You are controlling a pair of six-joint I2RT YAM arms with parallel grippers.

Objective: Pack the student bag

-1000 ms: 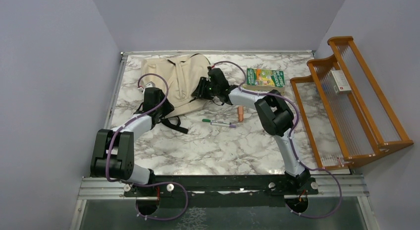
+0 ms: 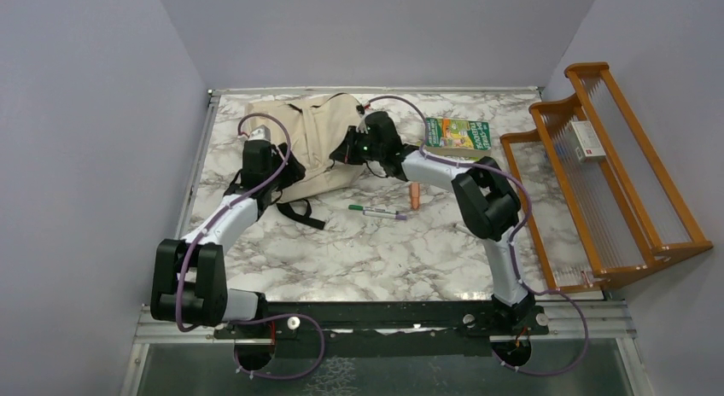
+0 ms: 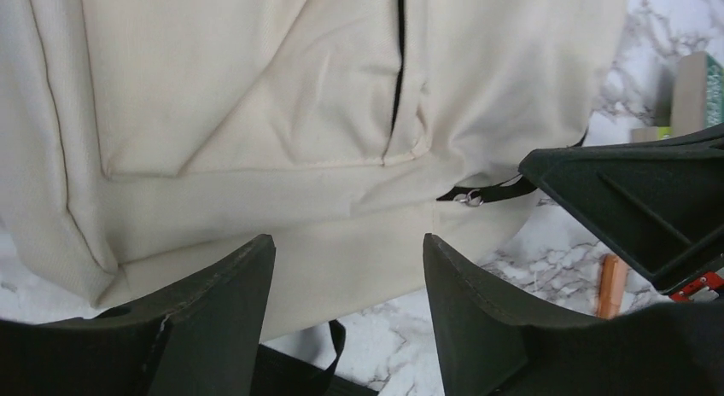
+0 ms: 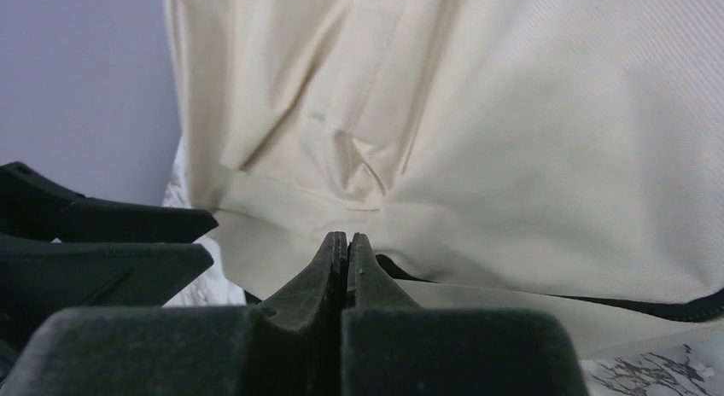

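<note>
The cream cloth bag (image 2: 320, 127) lies at the back left of the table with folds across its front. A black zipper with a small metal pull (image 3: 471, 197) runs along its lower right part. Over the bag's lower left side, my left gripper stands open, nothing between its fingers. My right gripper is shut just above the cloth near the zipper; nothing shows between its fingertips. A book (image 2: 458, 136) lies at the back right. A green pen (image 2: 356, 207), a purple pen (image 2: 386, 215) and an orange stick-like item (image 2: 415, 196) rest in the middle.
A black strap (image 2: 300, 215) trails from the bag's front edge. On the right stands a tilted wooden rack (image 2: 602, 157) with a white box (image 2: 587, 141) in it. The front of the table (image 2: 367, 264) is bare.
My right gripper has closed, its tip now slightly farther left over the bag. The left gripper has moved a little to the back and right.
</note>
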